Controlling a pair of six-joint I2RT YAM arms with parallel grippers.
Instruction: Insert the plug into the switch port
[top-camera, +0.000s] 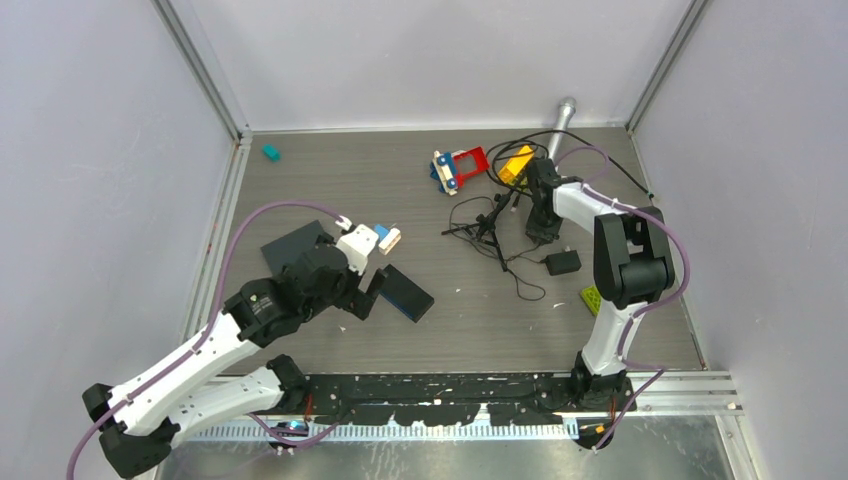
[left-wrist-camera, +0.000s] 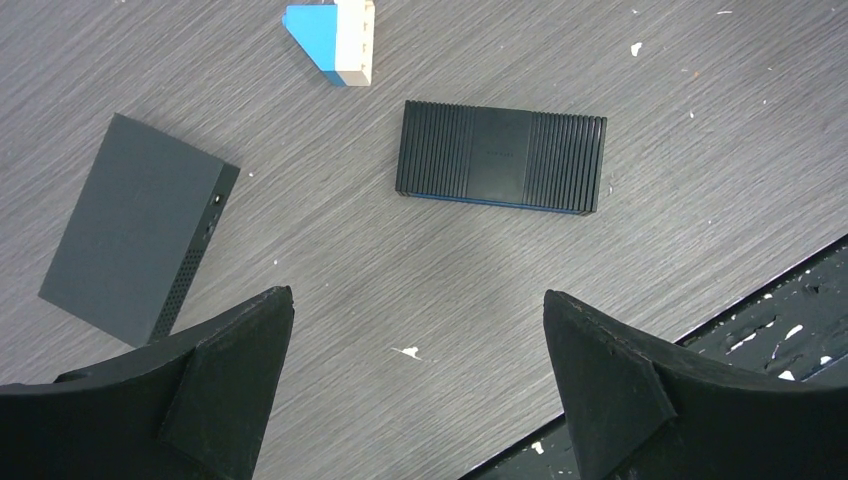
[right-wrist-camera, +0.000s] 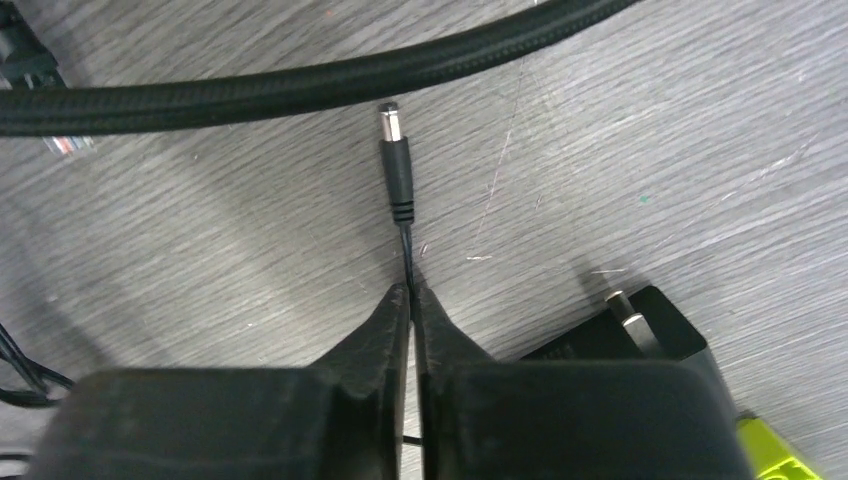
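Note:
In the right wrist view a black barrel plug (right-wrist-camera: 397, 165) with a metal tip lies on the floor, pointing away from my right gripper. Its thin cable runs back between that gripper's fingertips, which are almost together; whether they pinch it is unclear. My left gripper is open and empty, well above the floor. Ahead of it is a ribbed black box (left-wrist-camera: 500, 155); to its left sits a larger dark box (left-wrist-camera: 130, 225) with small openings along one side. I cannot tell which box is the switch.
A black power adapter (top-camera: 563, 262) lies near the right arm. Beyond the plug a thick black cable (right-wrist-camera: 300, 95) crosses. A small tripod (top-camera: 489, 235) and tangled cord lie left of the right gripper. A blue and white block (left-wrist-camera: 350, 40) sits near the boxes.

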